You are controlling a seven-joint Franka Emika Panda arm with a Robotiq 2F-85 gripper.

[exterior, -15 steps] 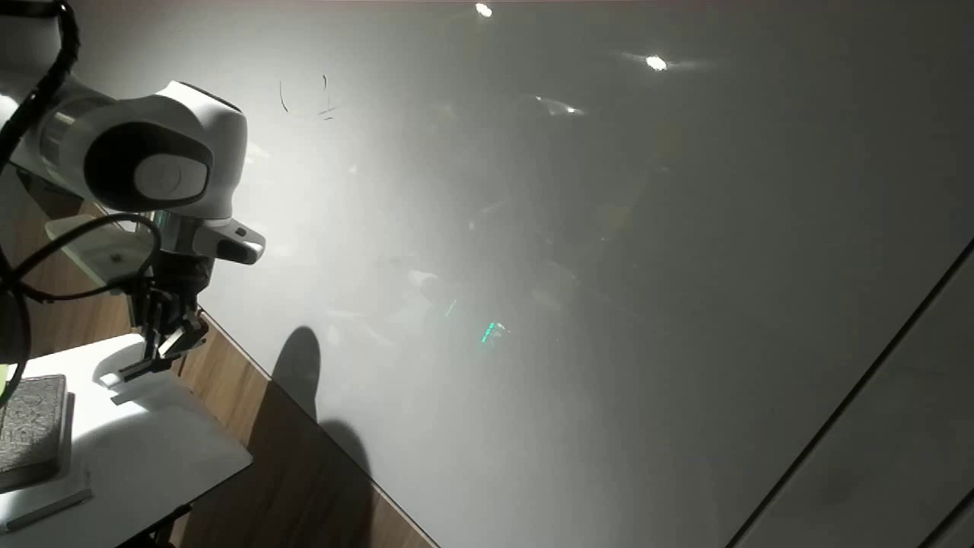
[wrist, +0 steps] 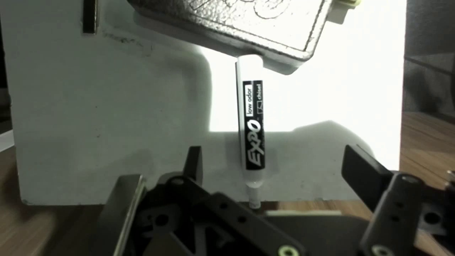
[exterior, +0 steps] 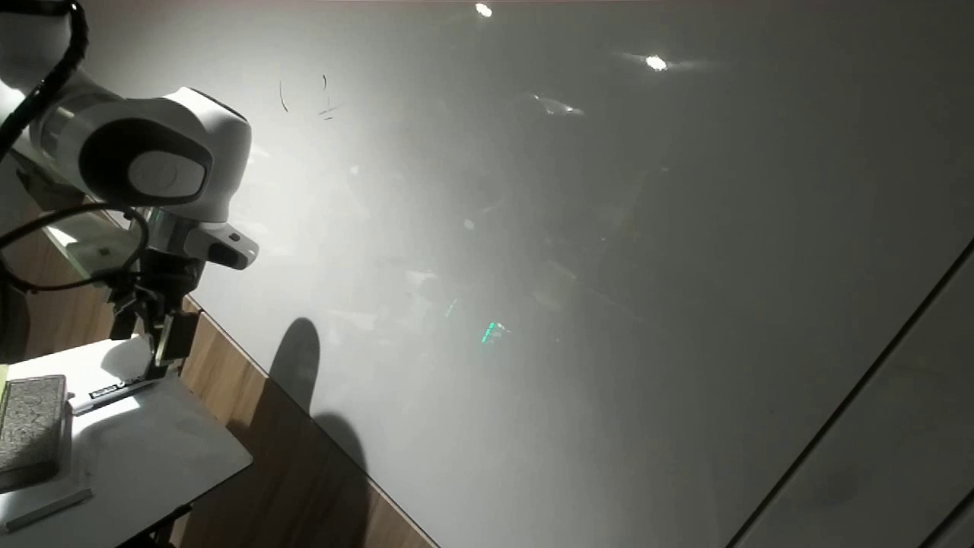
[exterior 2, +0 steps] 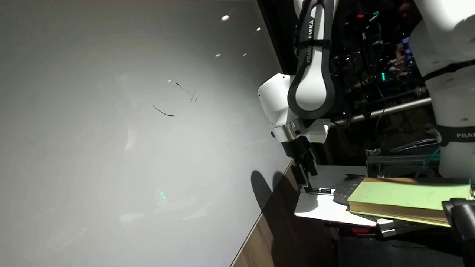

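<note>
A white Expo marker (wrist: pixel 255 123) with a black label lies flat on the small white table (wrist: pixel 85 106), its narrow tip reaching over the edge. Its other end meets a grey block with a raised pattern (wrist: pixel 239 25). My gripper is open in the wrist view, one finger well to each side of the marker's tip end and nothing held. From the side, the gripper (exterior: pixel 151 342) points down just over the table's edge, by the marker (exterior: pixel 119 391). The second exterior view shows only part of the marker (exterior 2: pixel 323 191).
A large whiteboard (exterior: pixel 548 274) with a few thin dark strokes fills the area beside the arm. A thin metal bar (exterior: pixel 46 511) lies on the table. Beyond the block is a thick green book (exterior 2: pixel 409 195). Bare tabletop flanks the marker's tip end.
My gripper has opened and its fingers now stand wide apart, whereas they were close together before. The marker on the table shows clearly now; earlier it could not be made out.
</note>
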